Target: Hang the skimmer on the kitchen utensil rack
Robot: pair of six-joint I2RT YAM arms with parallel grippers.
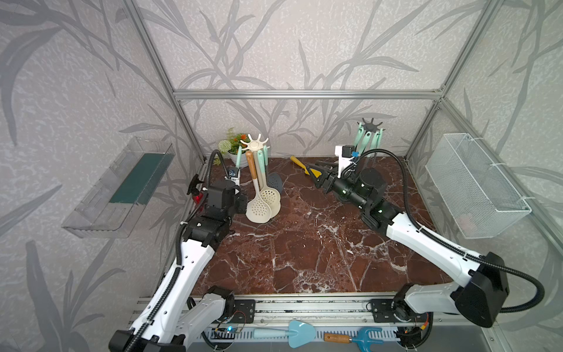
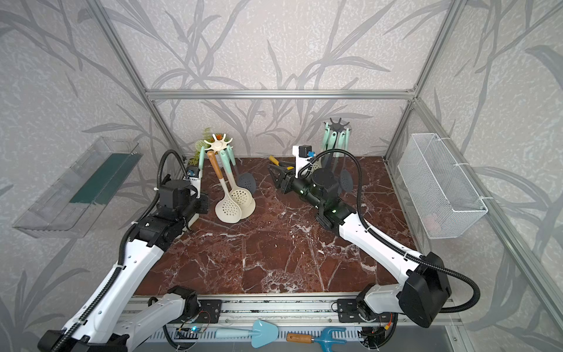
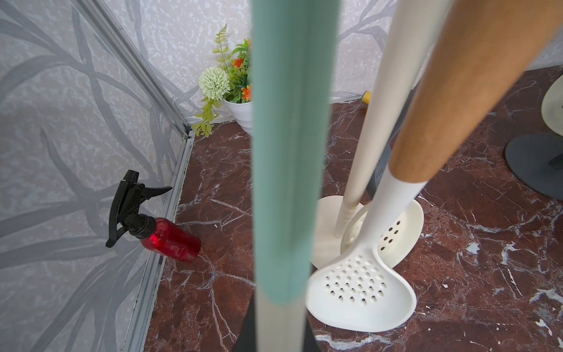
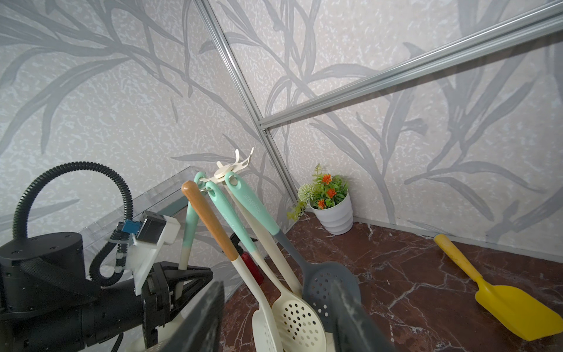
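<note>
A cream rack [image 1: 255,142] stands at the back left with several utensils around it. Among them are a wooden-handled white skimmer [image 3: 357,287] and a mint-handled cream skimmer [image 4: 298,319]. Close before the left wrist camera rises a mint-handled utensil [image 3: 293,146], upright; its head is hidden. My left gripper is shut on its cream shaft, below the mint part. In the right wrist view this utensil's top meets the rack, but whether it is hooked I cannot tell. My right gripper is apart from the rack, its fingers [image 4: 205,319] open around nothing.
A yellow shovel [image 4: 516,308] lies at the back, near the right gripper. A flowerpot [image 4: 334,214] and a red spray bottle [image 3: 173,239] stand near the left side. Another rack, dark [image 1: 371,125], holds utensils at the back right. The table's front middle is clear.
</note>
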